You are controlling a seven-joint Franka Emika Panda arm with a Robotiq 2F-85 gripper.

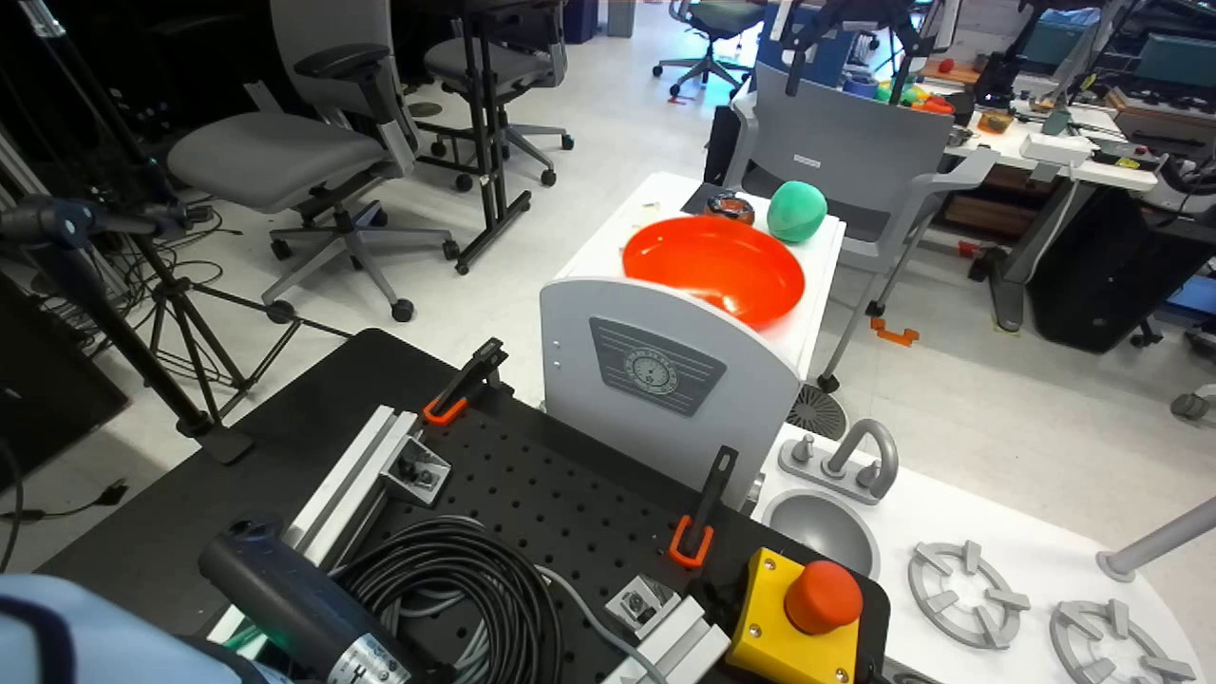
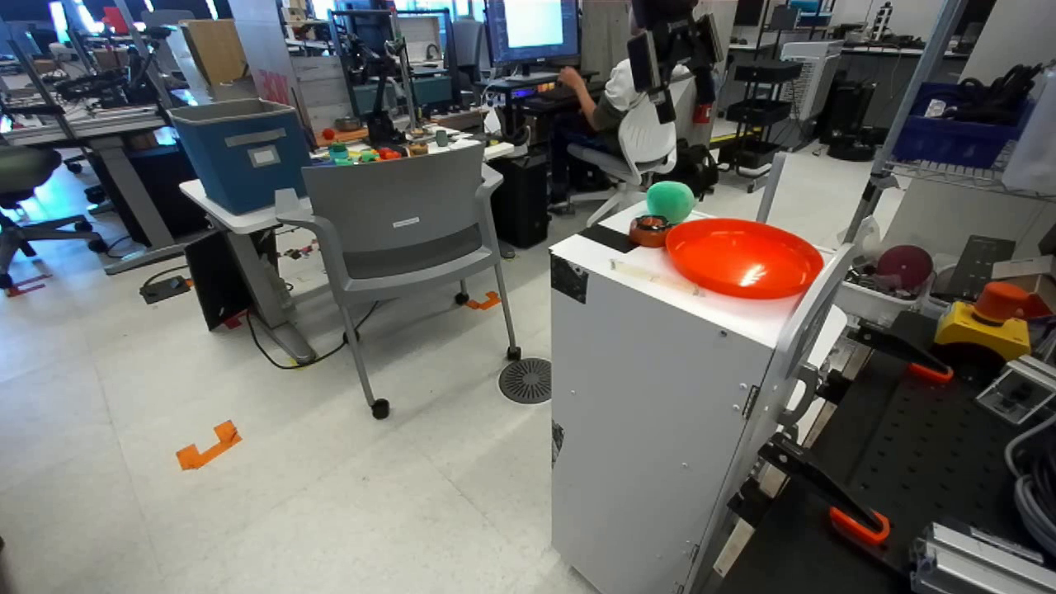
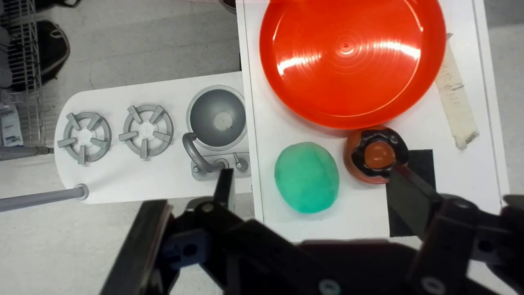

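Observation:
High above the white cabinet top [image 1: 593,249], my gripper [image 1: 850,78] stands open at the upper edge of exterior view 1, nothing between its fingers. A wide red-orange plate [image 1: 712,264] rests on that top. Beyond it sit a green rounded object [image 1: 797,212] and a brown doughnut-like toy [image 1: 730,207] with dark icing. From the wrist view, the green object [image 3: 307,178] appears between the two fingertips of the gripper, well below them. The brown toy [image 3: 376,154] lies beside the plate [image 3: 351,64], close to the right finger in that view.
A dark patch [image 3: 417,182] and a tape strip [image 3: 455,98] mark the cabinet top. Alongside is a lower counter with a sink [image 3: 217,117], faucet [image 3: 199,155] and two burners. The grey curved back panel [image 1: 638,370] rises on the cabinet's near side.

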